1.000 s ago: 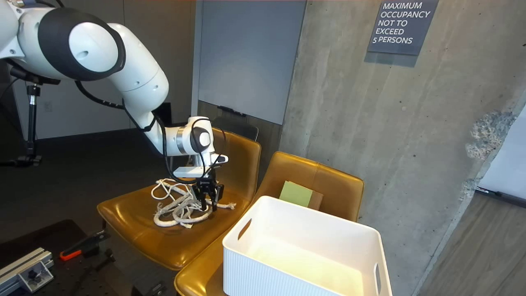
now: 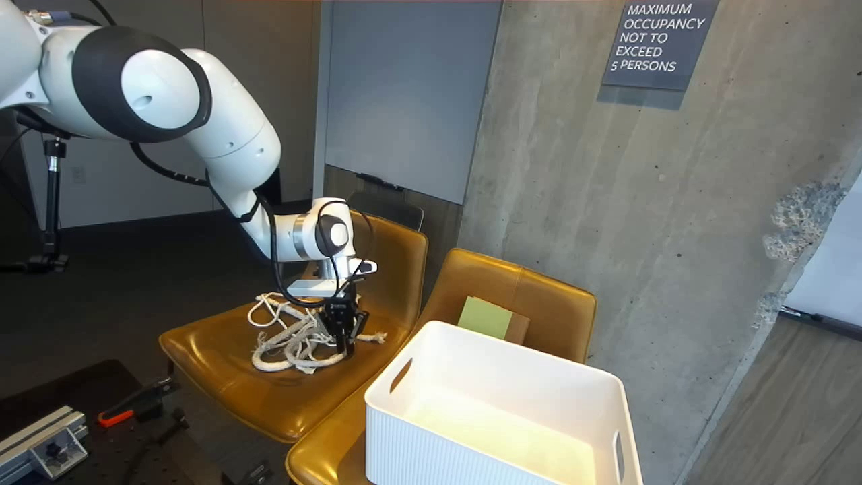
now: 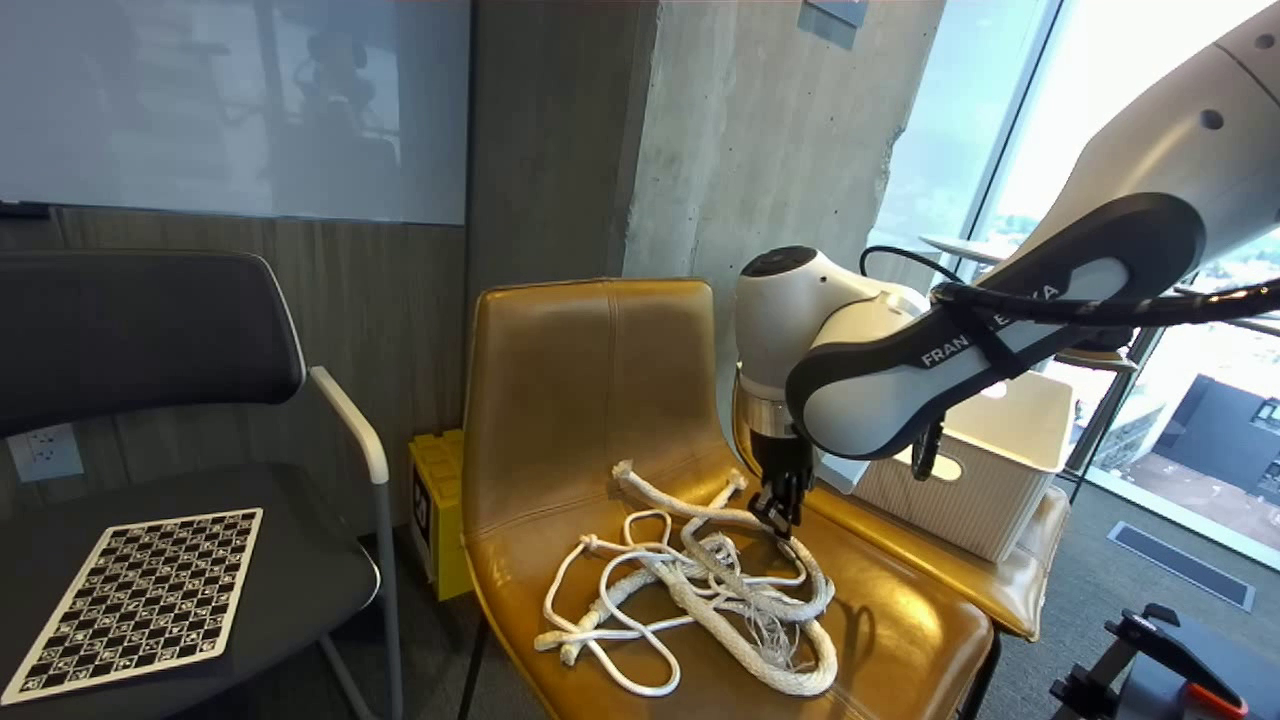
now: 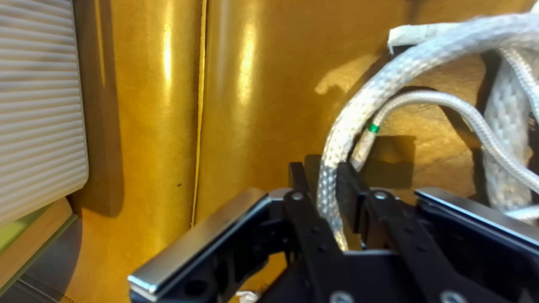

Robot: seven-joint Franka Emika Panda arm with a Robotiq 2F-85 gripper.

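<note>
A tangle of white rope [image 2: 287,343], thick and thin strands together, lies on the tan chair seat [image 3: 912,624]. My gripper [image 2: 345,349] points down at the tangle's edge on the side of the box. In the wrist view, one thick braided strand [image 4: 348,118] runs between the two black fingers. The fingers are part open around this strand, with a narrow gap on its left side; firm contact on both sides does not show. A thinner strand with a green band [image 4: 374,128] passes just beyond the right finger.
A white ribbed box [image 2: 493,404], empty where visible, stands on the neighbouring tan chair. Behind it a green and brown board [image 2: 493,319] leans on the backrest. The rope chair's backrest [image 3: 588,396] rises behind the tangle. Bare seat lies between rope and box.
My gripper has come down slightly and a little to the right in exterior view 1. Its fingers stand closer together than before. The rope looks much the same.
</note>
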